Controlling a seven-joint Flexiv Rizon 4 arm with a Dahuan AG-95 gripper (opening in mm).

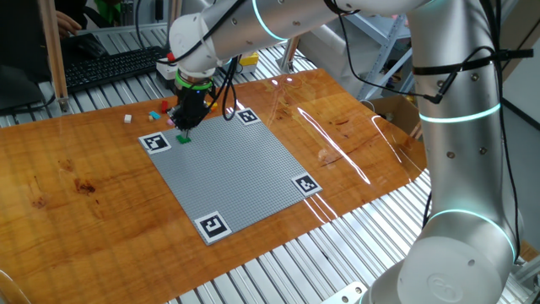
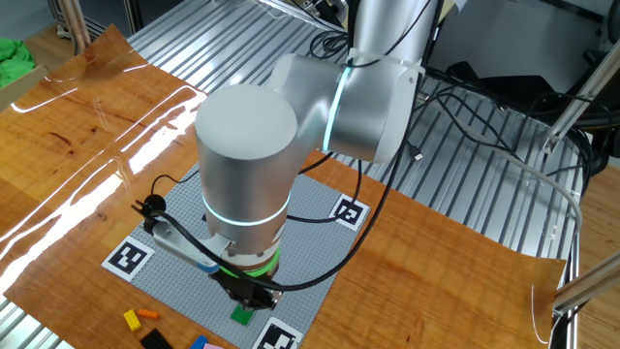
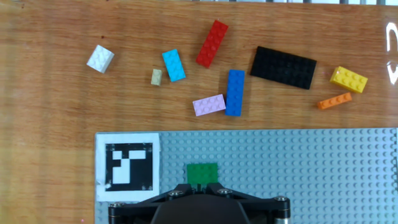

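A flat green brick (image 3: 202,173) lies at the grey baseplate (image 3: 311,168), near its edge and beside a corner marker. My gripper is right over the brick's near side in the wrist view, its dark tips overlapping it. The tips appear close together, but whether they grip the brick is hidden. From the second exterior view, the green brick (image 2: 242,314) shows just under the gripper (image 2: 254,302). In the first exterior view the gripper (image 1: 183,128) points down at the same corner, with the green brick (image 1: 183,139) below.
Off the plate on the wooden table lie loose bricks: white (image 3: 100,58), beige (image 3: 156,77), cyan (image 3: 174,65), red (image 3: 212,43), pink (image 3: 209,105), blue (image 3: 234,93), black (image 3: 283,67), yellow (image 3: 349,79) and orange (image 3: 334,101). Most of the baseplate is bare.
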